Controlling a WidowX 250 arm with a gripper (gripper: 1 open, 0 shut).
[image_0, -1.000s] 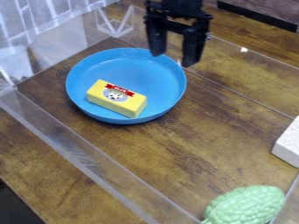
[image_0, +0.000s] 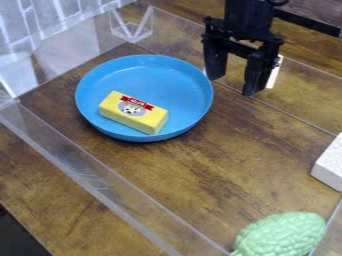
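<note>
My black gripper (image_0: 238, 62) hangs at the top, right of a blue plate (image_0: 144, 78), over the wooden board. Its two fingers point down and look spread apart; a small white item (image_0: 273, 74) shows just behind the right finger, and I cannot tell whether it touches it. A yellow box with a red label (image_0: 132, 115) lies in the plate's lower left part.
A white block (image_0: 329, 160) sits at the right edge, and a green bumpy object (image_0: 278, 236) lies at the bottom right. Clear tray walls run along the left and back. The middle of the board is bare.
My gripper has moved right, away from above the plate's rear part, uncovering more of the plate. The plate and yellow box have stayed in place.
</note>
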